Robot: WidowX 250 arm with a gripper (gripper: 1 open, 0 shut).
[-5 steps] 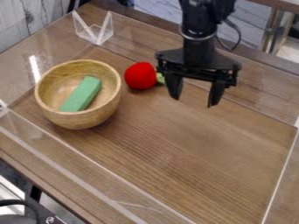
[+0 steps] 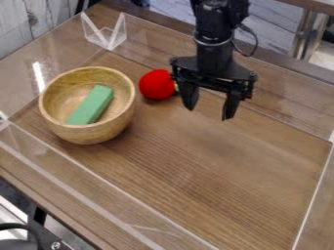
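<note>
My black gripper (image 2: 209, 93) hangs over the upper middle of the wooden table, its two fingers pointing down and spread apart, with nothing clearly between them. Just left of it a red round object (image 2: 156, 85) lies on the table, with a small yellow-green object partly hidden behind my gripper beside it. At the left a wooden bowl (image 2: 117, 117) holds a green block (image 2: 89, 111).
The table's front and right (image 2: 222, 186) are clear. A clear plastic object (image 2: 104, 31) stands at the back left. Black cables show at the bottom left corner.
My gripper has shifted slightly to the left since a second ago, covering more of the yellow-green object. The objects on the table appear unmoved.
</note>
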